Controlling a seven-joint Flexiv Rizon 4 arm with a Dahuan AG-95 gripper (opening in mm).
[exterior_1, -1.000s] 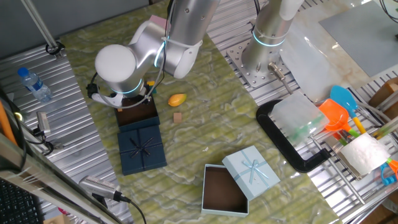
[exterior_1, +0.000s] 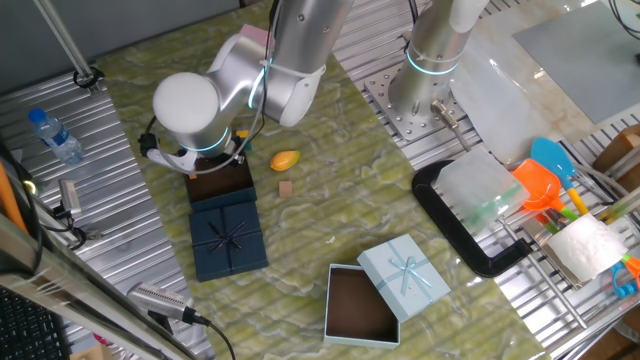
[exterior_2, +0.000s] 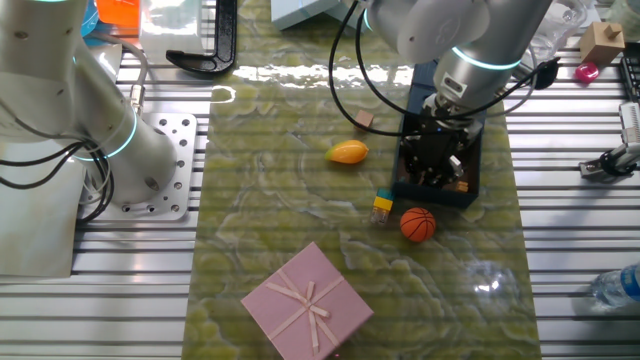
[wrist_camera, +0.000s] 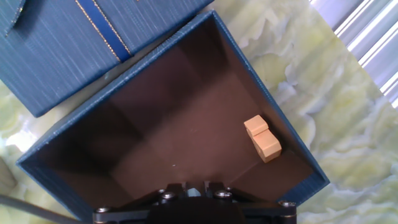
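The open dark blue box (wrist_camera: 118, 93) with a brown inside fills much of the wrist view. A small light wooden block piece (wrist_camera: 263, 140) lies within it, by one wall. My gripper is over the box's near side, its fingertips close together. Between them shows a sliver of a small pale bluish piece (wrist_camera: 194, 192), mostly hidden by the fingers. In exterior view 2 the gripper (exterior_2: 432, 172) reaches down into the box (exterior_2: 460, 198); its fingertips are hard to make out there. From exterior view 1 the arm covers the gripper.
The dark blue lid (exterior_1: 228, 242) with a bow lies against the box. Nearby are a yellow-orange mango (exterior_2: 347, 152), a small wooden cube (exterior_1: 285, 188), a basketball (exterior_2: 417, 225) and a stacked coloured block (exterior_2: 382, 206). A pink box (exterior_2: 307, 302) and light blue box (exterior_1: 345, 337) stand apart.
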